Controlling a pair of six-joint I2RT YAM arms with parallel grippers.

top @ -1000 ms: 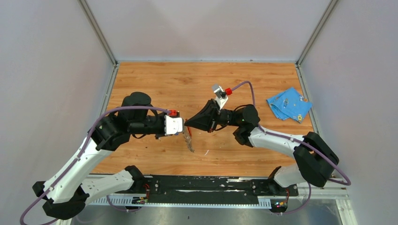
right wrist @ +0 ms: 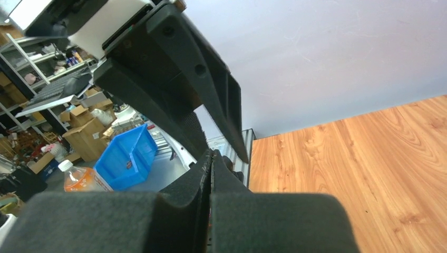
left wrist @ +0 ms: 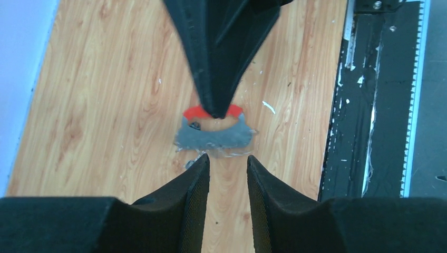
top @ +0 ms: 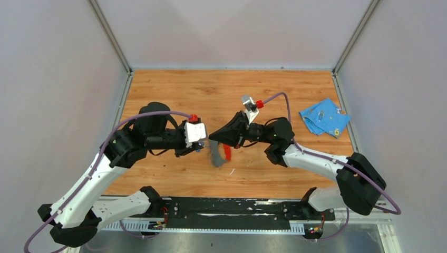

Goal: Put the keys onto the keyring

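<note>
A grey curved piece with a red part (top: 216,153) shows between and below my grippers in the top view; in the left wrist view it (left wrist: 213,136) is blurred, and I cannot tell whether it is falling or lying. My left gripper has its fingertips apart with nothing clear between them. My right gripper is shut, nothing showing between its fingertips, its tip pointing toward the left gripper just above the piece. Keys and keyring are not clearly distinguishable.
A folded blue cloth (top: 324,117) with small items on it lies at the right of the wooden table (top: 226,84). A small white strip lies near the centre. The back of the table is clear.
The grey and red piece, earlier seen narrow and hanging by the grippers, now shows broad and curved. My left gripper has shifted slightly up in the top view, my right slightly right.
</note>
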